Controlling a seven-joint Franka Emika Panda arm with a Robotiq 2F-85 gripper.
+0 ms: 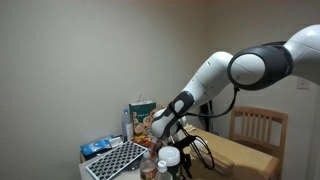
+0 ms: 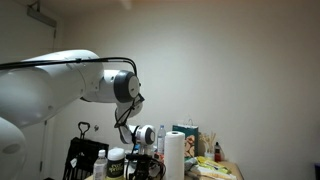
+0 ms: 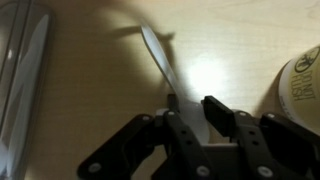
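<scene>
In the wrist view a long, thin, whitish utensil (image 3: 160, 56) runs from the upper middle down between the fingers of my gripper. A soft shadow shows beside its upper tip. The fingertips stand a small way apart, close to the utensil on both sides; whether they press on it I cannot tell. Its lower end is partly hidden by the fingers. In both exterior views, the gripper is down among the table things, too small and covered to make out its fingers.
A round tan-and-white container (image 3: 301, 88) stands close on the right in the wrist view, and a clear plastic item (image 3: 22, 95) lies at the left. Bottles (image 1: 148, 168), a dark grid tray (image 1: 117, 160) and a paper towel roll (image 2: 174, 157) crowd the table. A wooden chair (image 1: 257, 126) stands behind.
</scene>
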